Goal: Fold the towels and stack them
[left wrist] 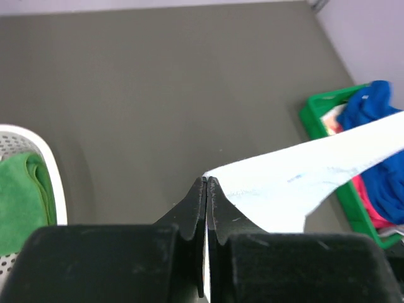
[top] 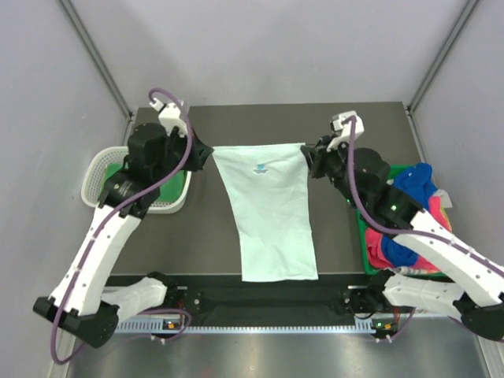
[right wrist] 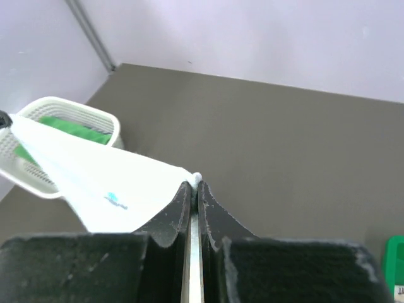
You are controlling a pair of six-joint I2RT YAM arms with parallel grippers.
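A white towel (top: pixel 268 213) hangs stretched between my two grippers, its lower part down over the dark table (top: pixel 362 126). My left gripper (top: pixel 206 151) is shut on its top left corner, seen at the fingertips (left wrist: pixel 203 189) in the left wrist view. My right gripper (top: pixel 309 153) is shut on the top right corner, with cloth bunched at its fingertips in the right wrist view.
A white basket (top: pixel 94 175) with a green towel (left wrist: pixel 22 196) stands at the left. A green bin (left wrist: pixel 360 214) with blue and pink cloths (top: pixel 413 185) stands at the right. The table's back is clear.
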